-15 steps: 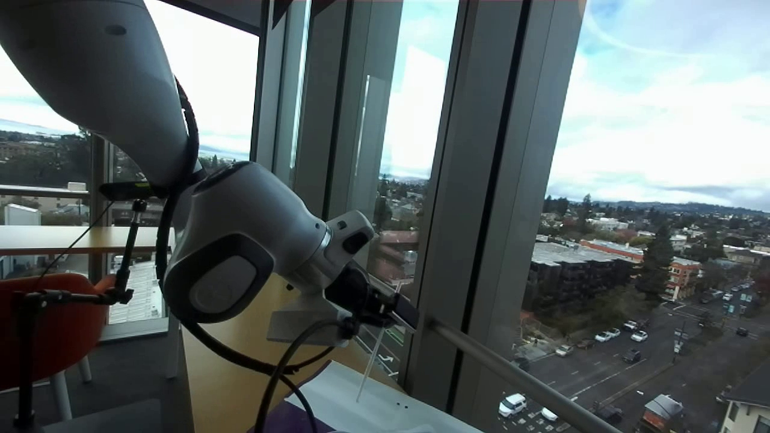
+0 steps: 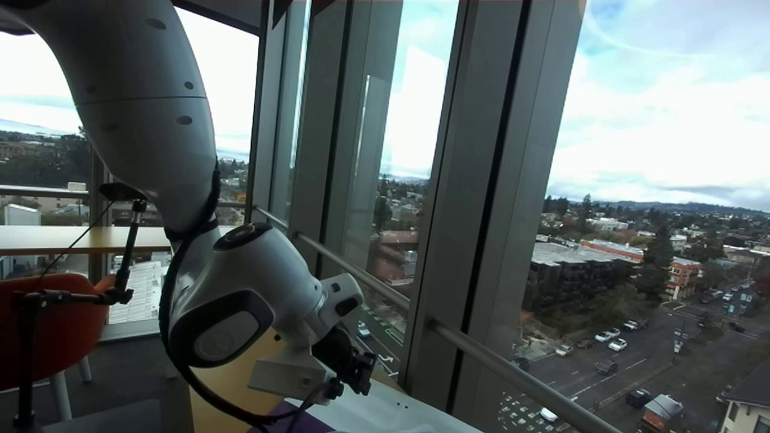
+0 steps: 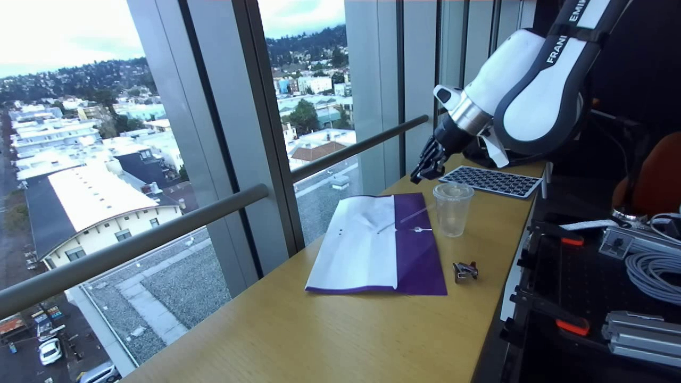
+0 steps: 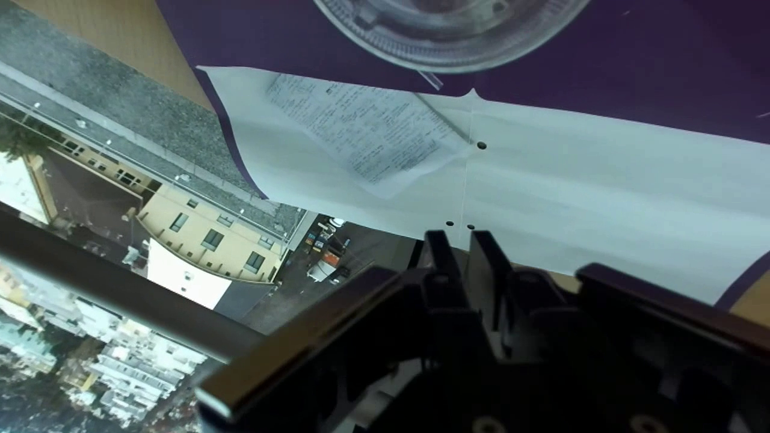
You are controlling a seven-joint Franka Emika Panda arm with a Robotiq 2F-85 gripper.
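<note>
My gripper (image 3: pixel 421 177) hangs over the far side of the table, above and beyond a clear plastic cup (image 3: pixel 453 210). In the wrist view its fingertips (image 4: pixel 437 242) stand a little apart, with nothing seen between them. The cup is upright near the purple folder (image 3: pixel 424 271), on which a white sheet (image 3: pixel 351 255) lies. A thin pale straw (image 3: pixel 405 220) stretches across the sheet and the purple part towards the cup. Only the cup's round rim (image 4: pixel 462 66) and part of its inside show at the top of the wrist view. In exterior view 1 the gripper (image 2: pixel 361 386) points downward.
A small metal object (image 3: pixel 464 271) rests on the table in front of the cup. Behind the cup sits a keyboard-like panel (image 3: pixel 491 181). A window rail (image 3: pixel 357 150) runs along one side. The near part of the table (image 3: pixel 357 338) is clear.
In exterior view 1 the gripper has come lower and tilted downward. A thin pale straw stood at its fingers a second ago; none shows there now.
</note>
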